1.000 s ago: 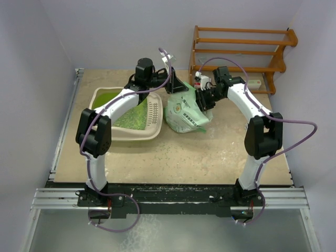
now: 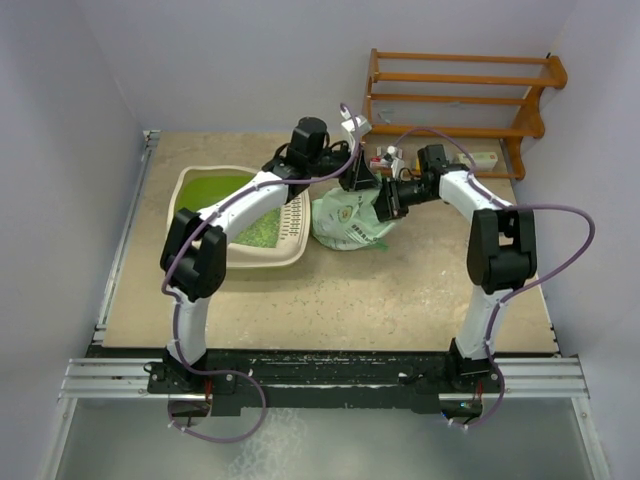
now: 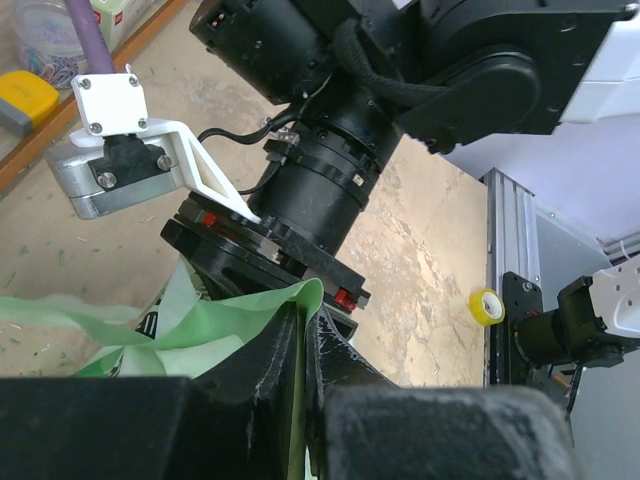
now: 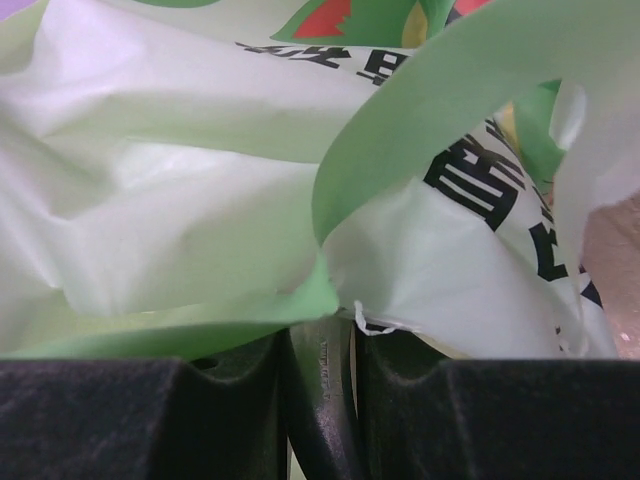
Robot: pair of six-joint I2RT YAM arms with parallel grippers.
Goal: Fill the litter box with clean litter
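The pale green litter bag [image 2: 346,218] stands on the table right of the cream litter box [image 2: 296,228], its top bunched between both grippers. Inside that box lies a green layer, with a grainy patch towards the front. My left gripper [image 2: 362,180] is shut on the bag's upper edge; in the left wrist view a fold of the bag [image 3: 305,296] comes up between its fingers. Close beside it, my right gripper [image 2: 390,206] is at the bag's right upper side. In the right wrist view the bag [image 4: 200,200] covers its fingertips, so its grip is unclear.
Behind the bag is a wooden rack [image 2: 455,78]. Small items, including a yellow and grey object [image 3: 28,98] and a clear tub [image 3: 50,38], lie by it. A yellow tape roll [image 3: 487,307] shows near the front edge. The table's front middle is clear.
My left gripper has moved right and slightly forward with the bag's top edge, closing in on the right gripper. The right gripper has shifted only a little. The bag's top has folded over.
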